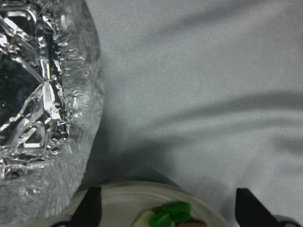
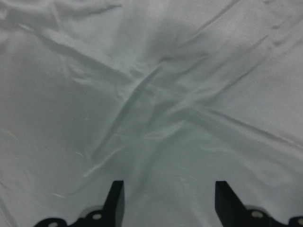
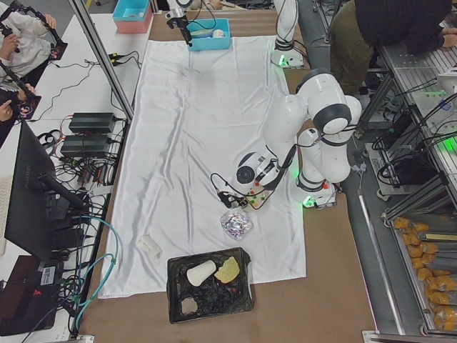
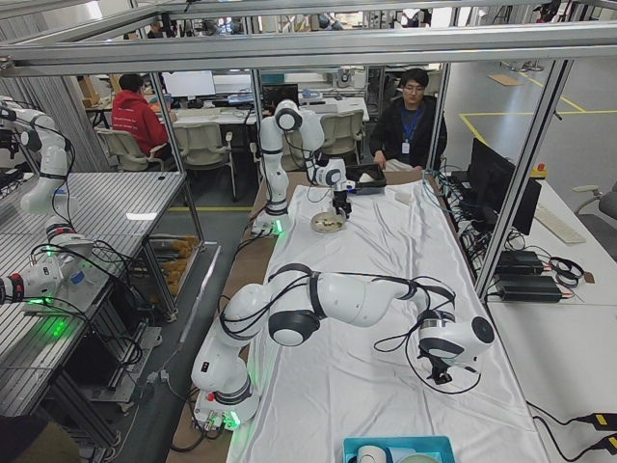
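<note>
My left gripper is open over a plate (image 3: 258, 201) with green and brown food pieces (image 1: 173, 213). A crumpled foil bundle or dish (image 3: 236, 224) lies beside the plate and fills the left edge of the left wrist view. My right gripper is open above bare white cloth (image 2: 151, 113), nothing between its fingers; in the camera right view it hangs near the blue bin (image 4: 397, 444), which holds light-coloured items.
A black lined tray (image 3: 210, 307) holds a white cylinder (image 3: 201, 271), a yellow piece (image 3: 228, 269) and a grey piece. A white object (image 3: 149, 246) lies on the cloth at left. The middle of the cloth is clear.
</note>
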